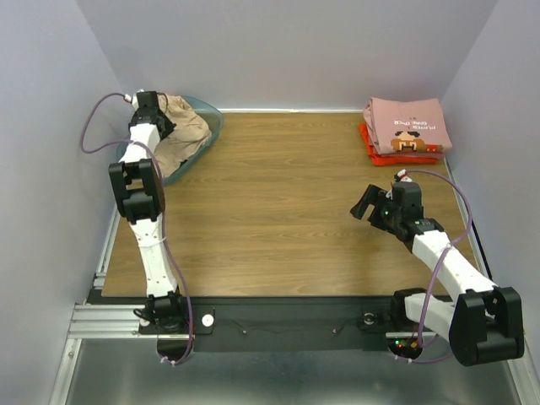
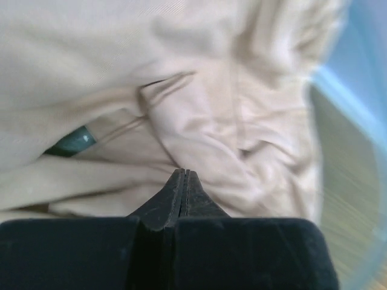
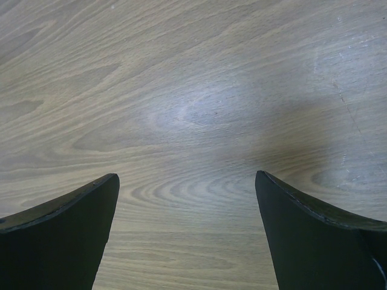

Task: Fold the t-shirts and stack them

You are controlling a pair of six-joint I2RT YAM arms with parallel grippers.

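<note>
Beige crumpled t shirts [image 1: 184,128] fill a blue oval basket [image 1: 211,114] at the back left. My left gripper [image 1: 153,105] is down in the basket over the cloth; in the left wrist view it [image 2: 184,175] is shut, its fingertips against the beige folds, with no cloth clearly seen between them. At the back right lies a stack of folded t shirts, a pink one with a printed figure [image 1: 407,122] on red ones [image 1: 384,159]. My right gripper [image 1: 366,202] stands open over bare wood at the right, with nothing between its fingers.
The middle of the wooden table [image 1: 270,202] is clear. Pale walls border it at the back and both sides. Purple cables run along both arms.
</note>
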